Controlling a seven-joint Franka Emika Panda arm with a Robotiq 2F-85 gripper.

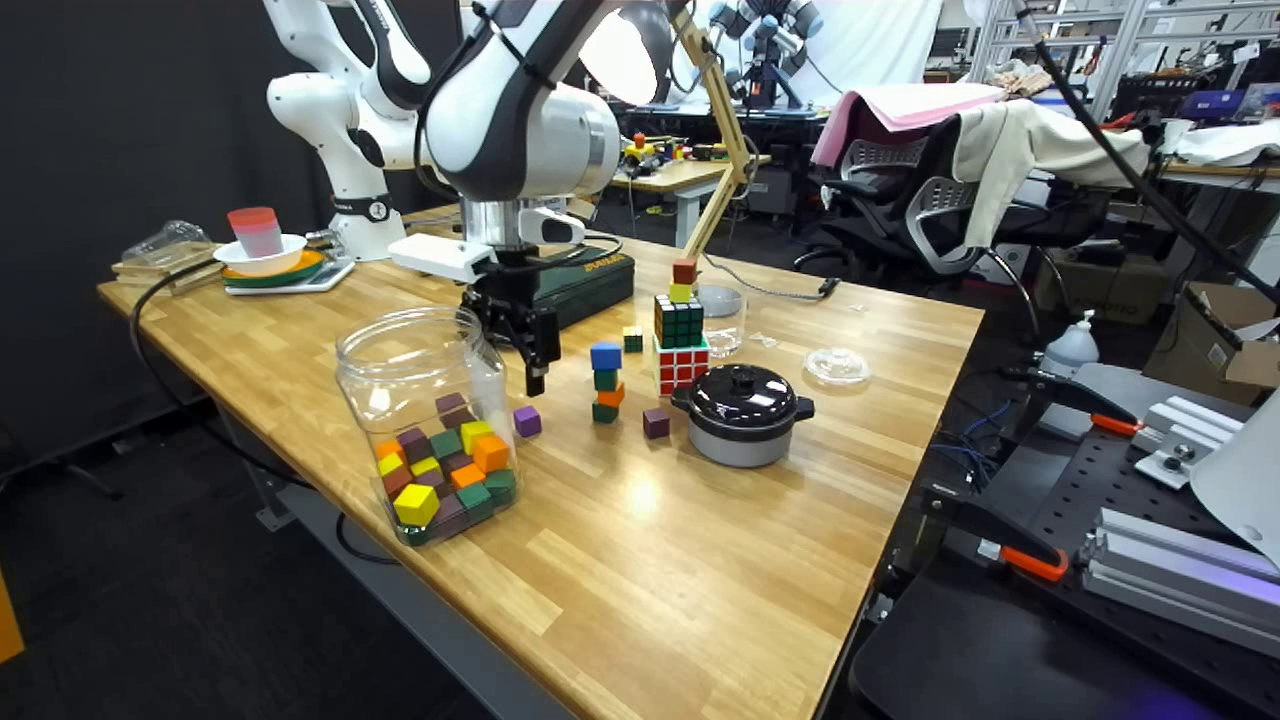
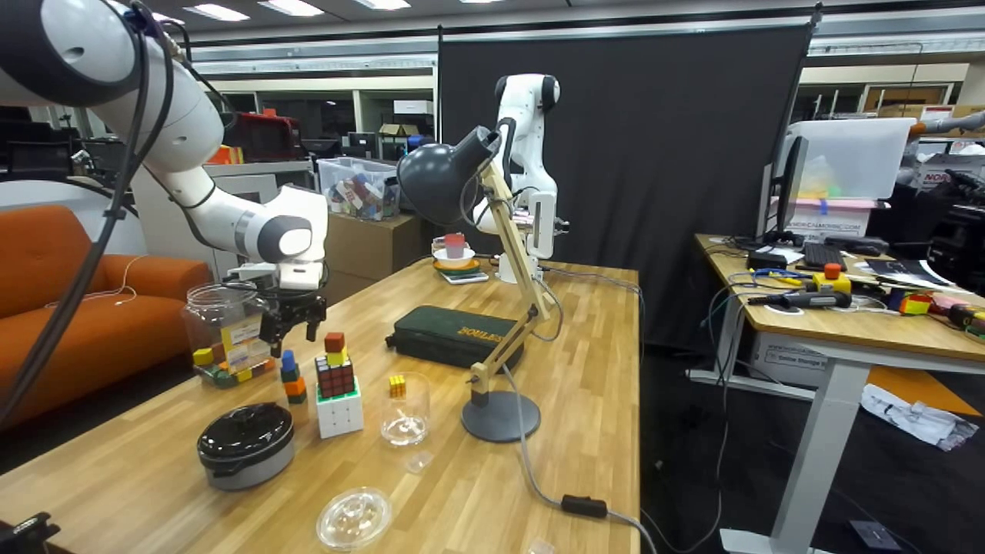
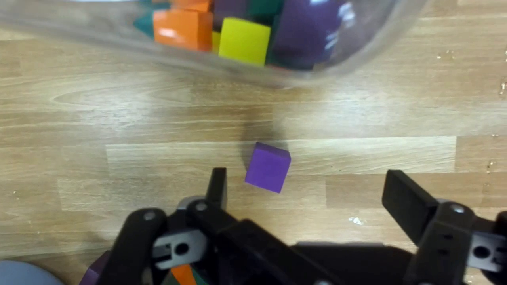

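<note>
On the bare wood lies a small purple cube (image 3: 268, 168), tilted a little in the wrist view; in exterior view 1 the same purple cube (image 1: 527, 421) is just right of the glass jar (image 1: 422, 372). My gripper is open, its fingers wide apart with nothing between them. The cube shows ahead of the fingertips, nearer the left finger (image 3: 218, 187), and the gripper hangs above the table. The jar holds several yellow, orange, green and purple blocks and fills the top of the wrist view.
A stack of small blocks (image 1: 607, 384) stands close by the gripper, with a Rubik's cube tower (image 1: 680, 342) behind it. A lidded pot (image 1: 741, 414), a dark purple cube (image 1: 656, 422) and a green case (image 1: 585, 282) are near. The table's front is clear.
</note>
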